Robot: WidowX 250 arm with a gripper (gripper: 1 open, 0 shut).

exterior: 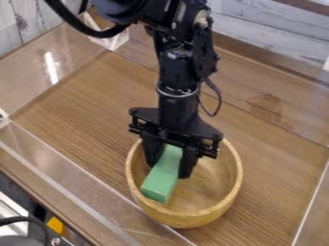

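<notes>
My black gripper (172, 152) reaches straight down into a round wooden bowl (206, 206) at the lower middle of the camera view. It is shut on a green block (161, 181), which lies tilted inside the bowl, toward its left side. The upper end of the block is between the fingers, and the fingertips are partly hidden by it and by the gripper body.
The bowl stands on a wooden table (84, 110). The table is clear at the back and to the right. Along the lower left is a clear edge strip, with cables and a small yellow item beyond it.
</notes>
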